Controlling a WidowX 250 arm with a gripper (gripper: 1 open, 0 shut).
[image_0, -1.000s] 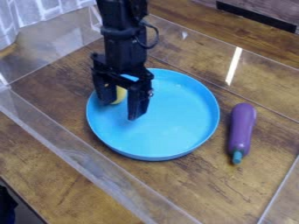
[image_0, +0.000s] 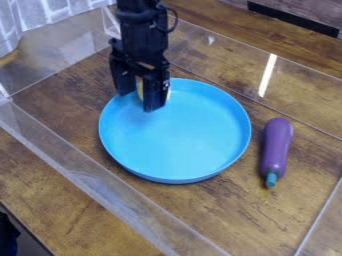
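Note:
My black gripper (image_0: 139, 80) is at the upper back-left rim of a round blue plate (image_0: 174, 135), pointing down. Behind its fingers a yellow object (image_0: 158, 88) is partly visible, mostly hidden by the gripper. Whether the fingers hold it I cannot tell.
A purple eggplant-like toy (image_0: 277, 150) with a teal tip lies on the wooden table (image_0: 80, 200) to the right of the plate. Clear panels edge the table. The front and left of the table are clear.
My gripper has moved back and slightly up in the view, toward the plate's far rim. The plate and the purple toy have stayed in place.

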